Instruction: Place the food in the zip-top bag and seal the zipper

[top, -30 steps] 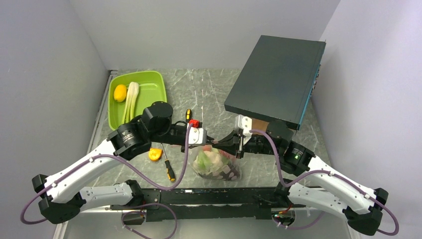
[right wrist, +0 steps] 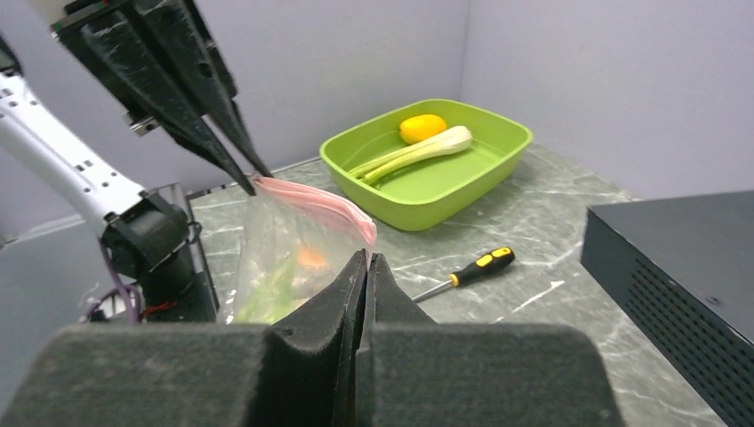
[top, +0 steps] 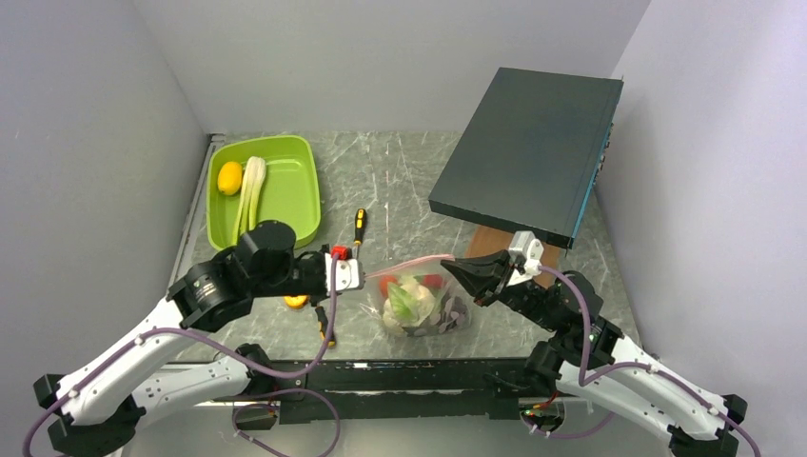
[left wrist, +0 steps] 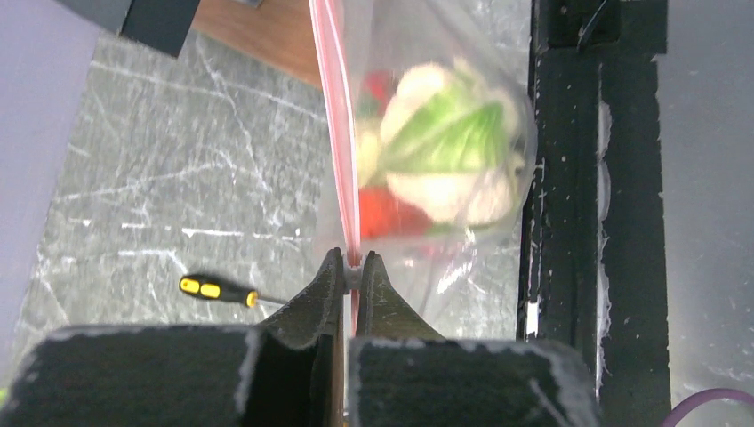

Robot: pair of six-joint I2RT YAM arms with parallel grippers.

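The clear zip top bag (top: 453, 317) hangs upright between my two grippers, with cauliflower (left wrist: 445, 191), green leaf and red pieces inside. Its pink zipper band (left wrist: 340, 133) stretches between the two hands in a nearly straight line. My left gripper is shut on that band near one end. At the other end, my right gripper is shut, and the pink band runs down to its fingertips with its end pinched there. Along the band the two lips lie close together; whether they are sealed cannot be told.
At the back left, a green bin (top: 303, 181) holds a yellow lemon (top: 230, 178) and a celery stalk (top: 251, 195). A screwdriver (top: 360, 226) lies behind the bag, another (top: 325, 326) to its left. A large dark box (top: 533, 143) fills the back right above a wooden board (top: 490, 240).
The grippers were close together over the middle of the bag. My left gripper has moved left and my right slightly right, baring the pink zipper band stretched between them.
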